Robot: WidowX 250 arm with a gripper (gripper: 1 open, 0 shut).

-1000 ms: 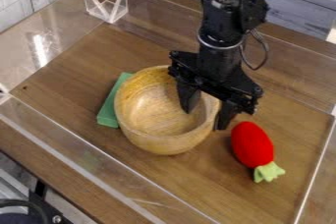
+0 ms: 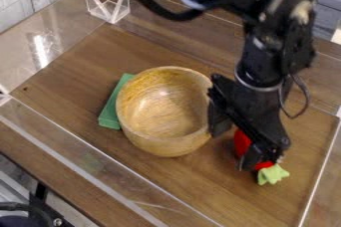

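My black gripper [image 2: 244, 129] hangs low at the right, open, over a red object [image 2: 246, 153] with a pale green tip [image 2: 272, 174], which it largely covers. The wooden bowl [image 2: 167, 116] sits just left of it, with a green item [image 2: 114, 104] partly behind the bowl on its left.
A clear plastic holder [image 2: 107, 2] stands at the back left. The wooden table [image 2: 94, 171] has free room at the left and front. Transparent edges run along the table's sides.
My gripper has moved right and toward the front, from beside the bowl to over the red object, which it now mostly hides.
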